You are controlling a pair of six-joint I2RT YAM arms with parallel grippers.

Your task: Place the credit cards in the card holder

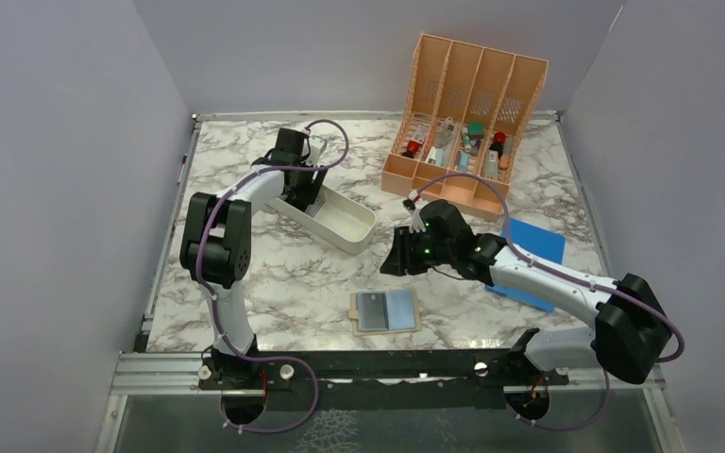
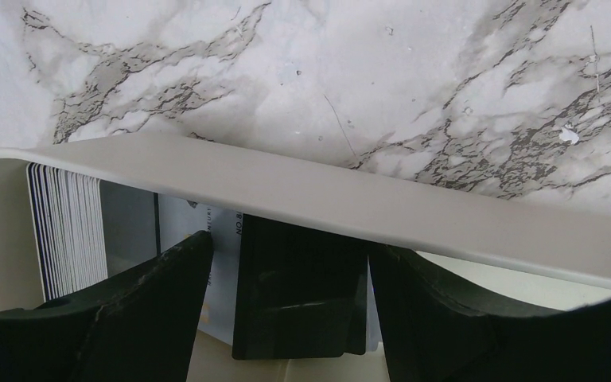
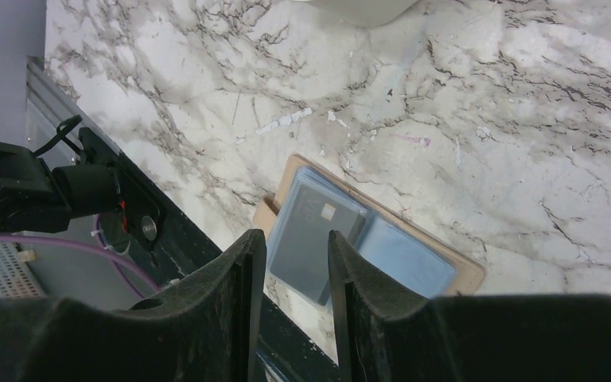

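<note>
A black card [image 2: 302, 290] stands in a long cream tray [image 1: 347, 219], leaning with lighter cards [image 2: 223, 274] beside it. The fingers of my left gripper reach down into the tray, open, one on each side of the black card. A row of cards on edge [image 2: 68, 227] fills the tray's left end. On the table's front part lies the opened card holder [image 1: 386, 331], tan-edged with a grey left side and a pale blue right side. My right gripper hovers above and behind it, partly open, nothing between its fingers.
A tan compartment box [image 1: 453, 179] with bottles and small items stands at the back, its dividers rising taller toward the back. A blue sheet [image 1: 534, 242] lies at the right, partly under the right arm. Bare marble surrounds the holder.
</note>
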